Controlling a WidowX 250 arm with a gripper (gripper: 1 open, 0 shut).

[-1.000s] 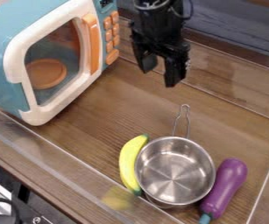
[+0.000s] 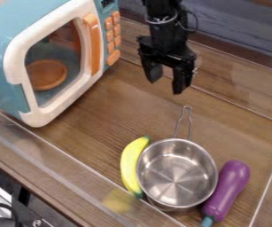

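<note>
My black gripper hangs open over the wooden counter at the top middle, right of the toy microwave, with nothing between its fingers. A steel pot with a long wire handle sits at the lower middle. A yellow banana lies against its left side, and a purple eggplant lies to its right.
The microwave, light blue with orange buttons and an orange plate seen inside, takes up the upper left. The middle of the counter is clear. A wall runs along the back.
The arm and gripper have shifted slightly, moving a little to the right over the last second. The objects on the counter have not moved.
</note>
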